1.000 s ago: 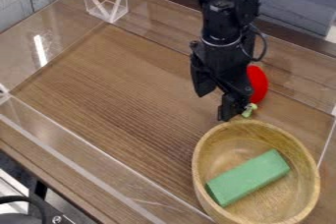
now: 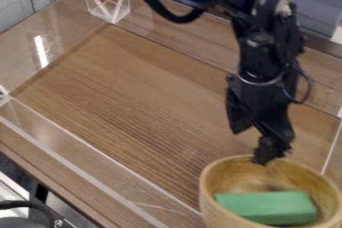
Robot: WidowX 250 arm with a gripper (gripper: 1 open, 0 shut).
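My black gripper (image 2: 261, 132) is open, angled down above a yellow bowl (image 2: 217, 182) at the lower right of the camera view. A green block (image 2: 265, 208) lies in the bowl, just below the fingertips. The red object seen earlier is hidden behind the arm.
A clear plastic stand (image 2: 107, 2) stands at the upper left. The wooden tabletop (image 2: 120, 92) is clear on the left and in the middle. Cables lie at the lower left edge.
My gripper has moved toward the front right, lower in view and closer to the bowl. The arm now covers the red object.
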